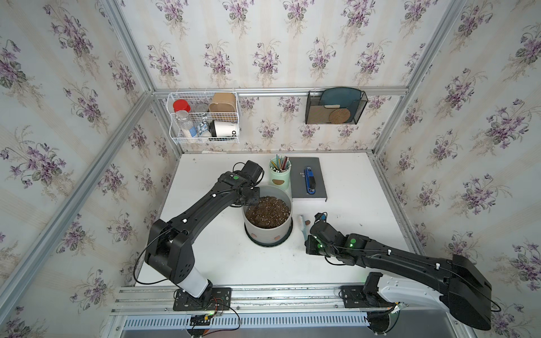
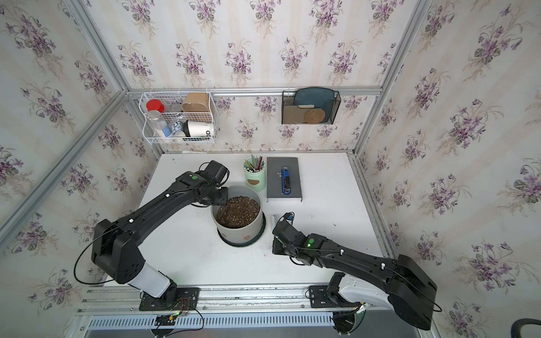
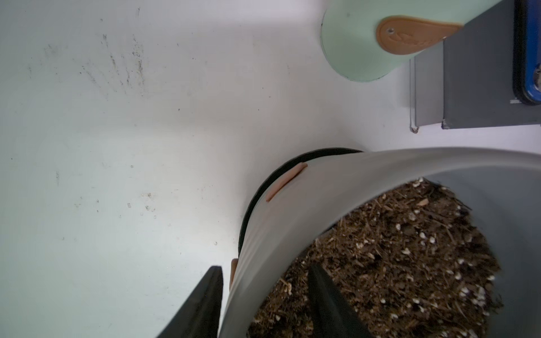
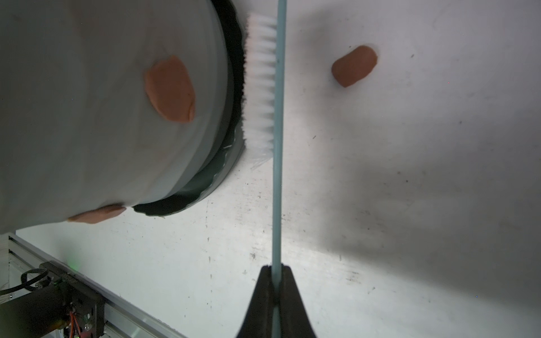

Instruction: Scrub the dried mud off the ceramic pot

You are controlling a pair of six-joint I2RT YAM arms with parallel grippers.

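The pale ceramic pot (image 1: 271,226), filled with dark soil (image 1: 268,211), stands on a dark saucer (image 1: 262,244). My left gripper is open at its rim, one finger outside the wall and one inside over the soil. In the right wrist view, brown mud patches cling to the pot's side: one patch (image 4: 170,89) faces the brush and another patch (image 4: 97,214) sits lower left. My right gripper is shut on the thin handle of a blue-green brush (image 4: 278,129). Its white bristles (image 4: 259,84) point at the pot, beside the saucer's edge; contact with the pot cannot be made out.
A loose brown lump (image 4: 354,66) lies on the table right of the brush. Behind the pot stand a green pencil cup (image 1: 279,174) and a grey box (image 1: 303,177) bearing a blue tool (image 1: 309,180). The table's right side is clear.
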